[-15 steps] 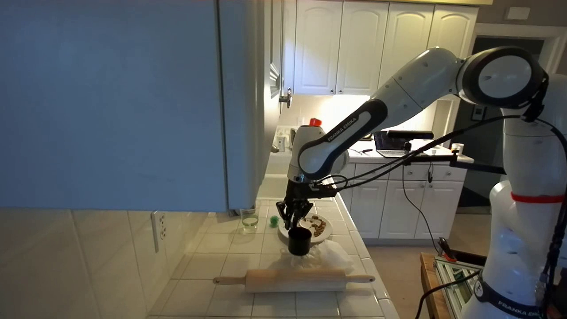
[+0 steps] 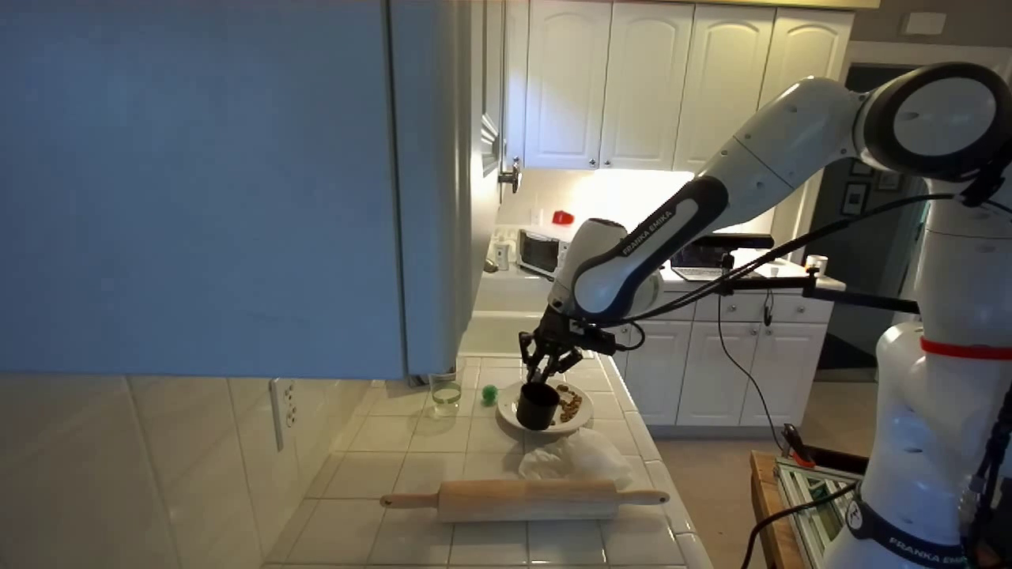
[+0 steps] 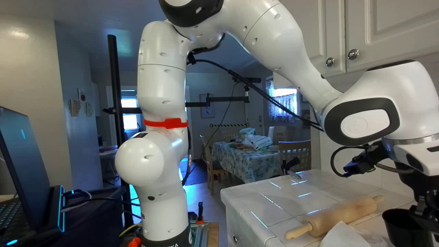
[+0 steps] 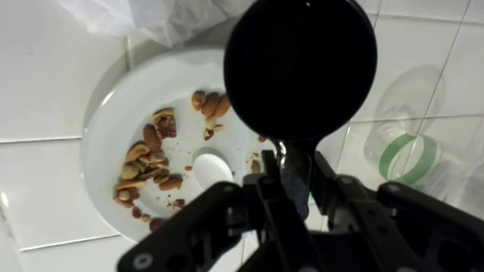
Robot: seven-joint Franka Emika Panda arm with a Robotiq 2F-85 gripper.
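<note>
A black cup-like scoop (image 4: pixel 301 68) hangs from my gripper, which is shut on its short handle. In the wrist view the scoop's round opening faces the camera, its inside too dark to make out. Beneath it lies a white plate (image 4: pixel 109 181) with mixed nuts (image 4: pixel 145 163) gathered mostly on one side and a few scattered pieces. The scoop covers part of the plate's rim. From the first exterior view, the scoop (image 2: pixel 538 406) appears upright in front of the plate (image 2: pixel 580 417); the second exterior view shows it (image 3: pixel 405 226) at the lower right edge.
Close to the plate are a crumpled white plastic bag (image 2: pixel 583 455) and a small green object (image 2: pixel 489 393). A clear glass with a green band (image 2: pixel 445 397) stands near the wall. Nearer the camera, a wooden rolling pin (image 2: pixel 526 499) lies across the tiled counter.
My gripper and the scoop have moved away from the rolling pin, up and slightly right in the first exterior view. The scoop now overlaps the plate there. Plate, bag and rolling pin have stayed put.
</note>
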